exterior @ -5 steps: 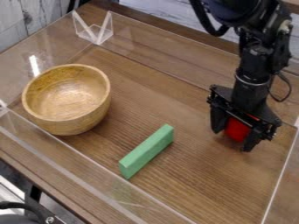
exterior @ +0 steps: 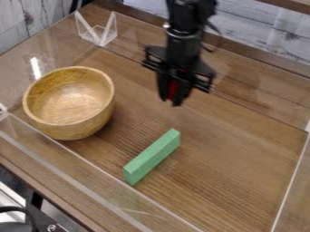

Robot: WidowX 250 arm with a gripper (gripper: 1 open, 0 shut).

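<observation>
The black robot arm reaches down from the top centre to its gripper [exterior: 166, 83], which stands over the upper middle of the wooden table. A small red object [exterior: 172, 78] shows at the fingertips, mostly hidden by the gripper, which appears shut on it.
A tan oval bowl [exterior: 67, 104] sits at the left. A green bar [exterior: 152, 156] lies diagonally in the lower middle. A clear object [exterior: 94, 27] stands at the upper left. The right side of the table [exterior: 242, 154] is clear.
The arm and gripper have moved from the right side of the table leftward and back to the upper middle, with the red object going along.
</observation>
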